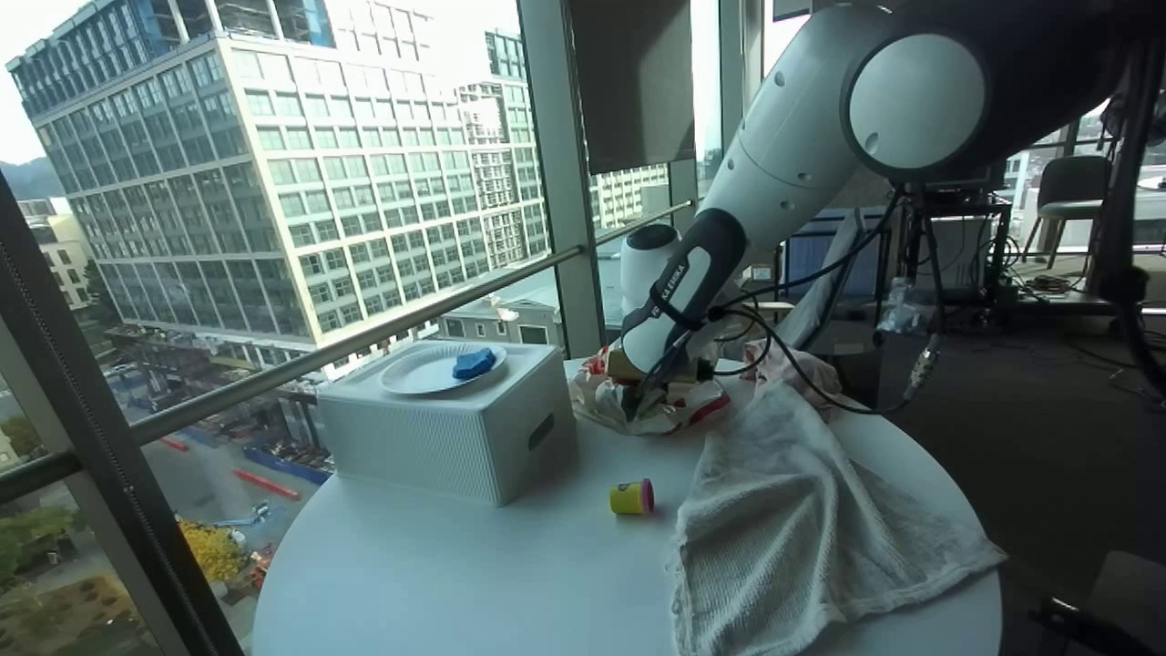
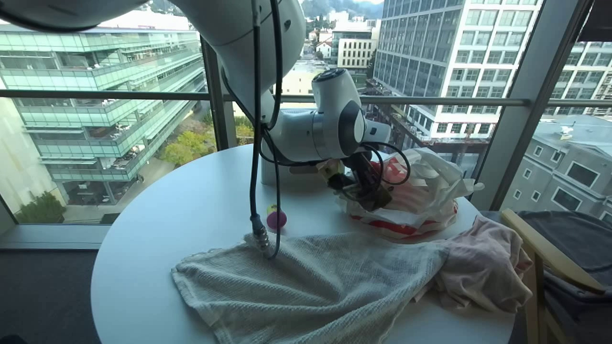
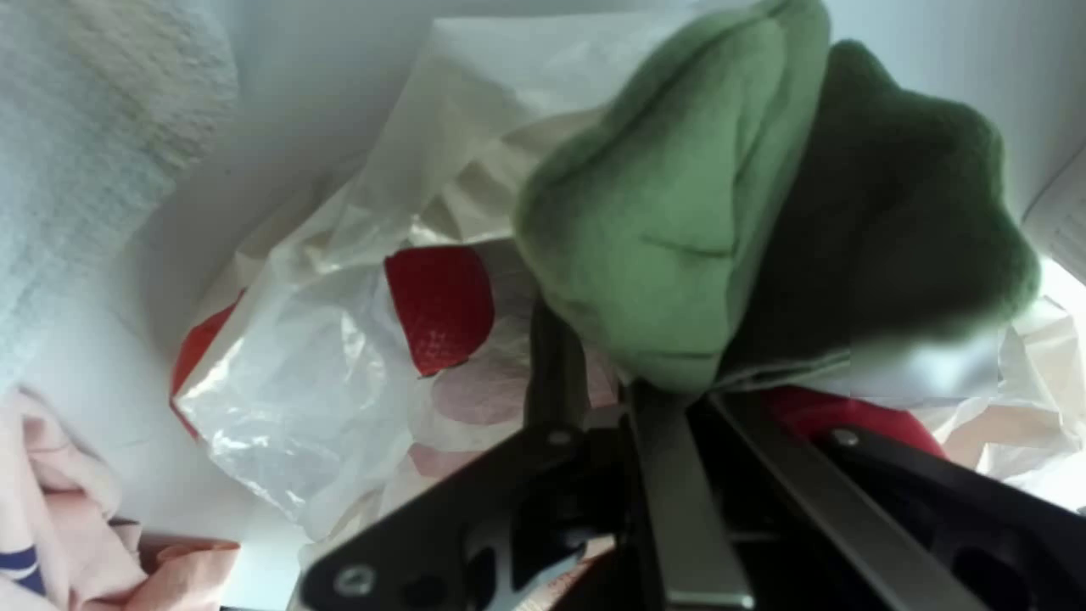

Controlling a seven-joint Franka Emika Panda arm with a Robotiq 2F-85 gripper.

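Note:
Soft green fabric (image 3: 652,224), with a darker fold on its right, is pinched at the tips of my gripper in the wrist view. The gripper is shut on it. Beneath lies a white plastic bag (image 3: 305,377) with red and pink print. In exterior view 1 my gripper (image 1: 641,395) is down at the bag (image 1: 686,417), among its folds. Exterior view 2 shows the gripper (image 2: 370,192) against the near-left side of the bag (image 2: 436,195). How much of the fabric is inside the bag I cannot tell. Something red (image 3: 860,419) shows behind the right finger.
A white ribbed box (image 1: 404,448) carries a plate (image 1: 410,377) with a blue lump (image 1: 473,363). A yellow tub (image 1: 629,498) lies on its side on the table. A white towel (image 1: 809,525) and pink cloth (image 2: 487,263) cover the right side. The table's front left is bare.

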